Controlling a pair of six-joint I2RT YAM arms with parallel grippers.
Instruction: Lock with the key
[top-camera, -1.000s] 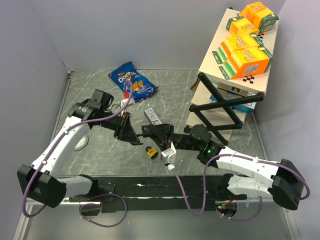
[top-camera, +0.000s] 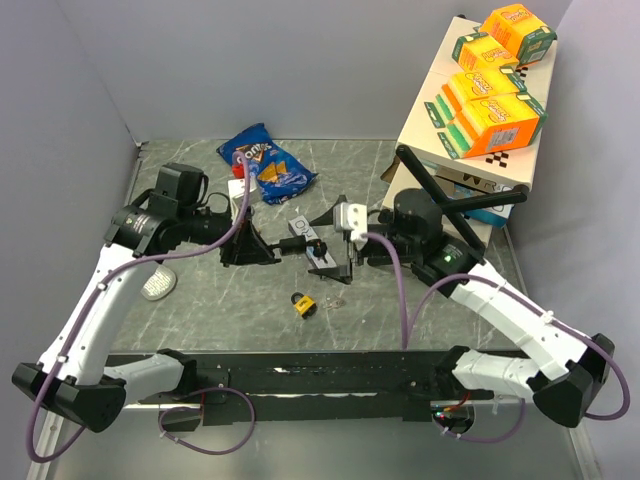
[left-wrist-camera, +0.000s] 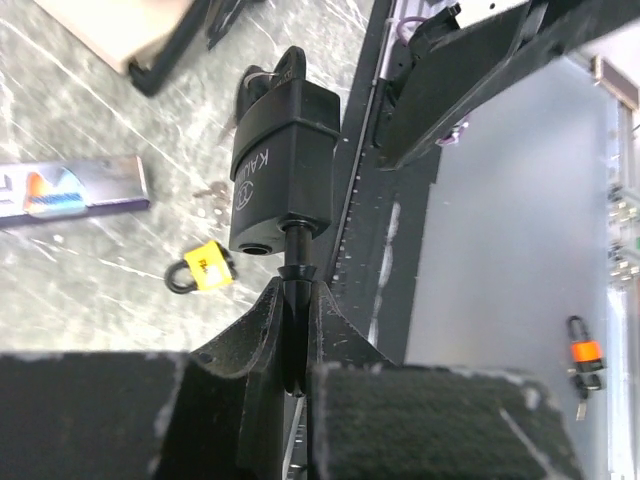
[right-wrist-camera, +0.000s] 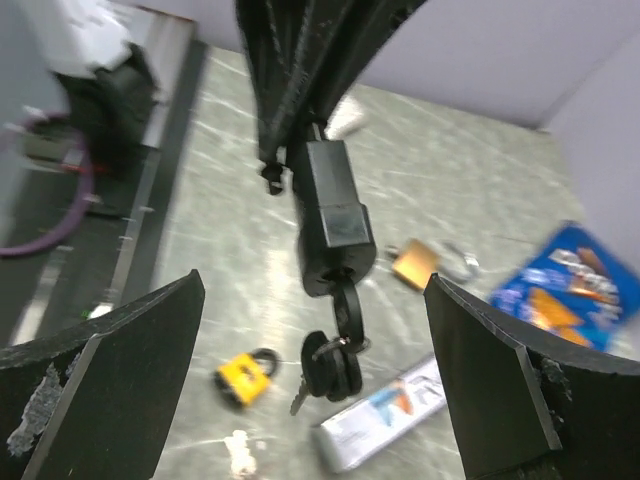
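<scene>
A black padlock body (left-wrist-camera: 280, 170) hangs from my left gripper (top-camera: 270, 250), which is shut on its black stem. In the right wrist view the lock (right-wrist-camera: 330, 205) hangs with a black ring and what looks like a small key (right-wrist-camera: 300, 395) at its lower end. My right gripper (top-camera: 335, 245) stands open just right of the lock, its fingertips (right-wrist-camera: 110, 390) apart, with nothing between them. A yellow padlock (top-camera: 305, 305) lies on the marble table below.
A long grey box (left-wrist-camera: 65, 190) lies behind the yellow lock. A blue chip bag (top-camera: 270, 165) is at the back. A shelf (top-camera: 420, 135) with orange boxes stands at the right. The table front is mostly clear.
My right gripper has moved back and right from the lock and now stands open. The left arm has risen slightly, with the black lock in its gripper.
</scene>
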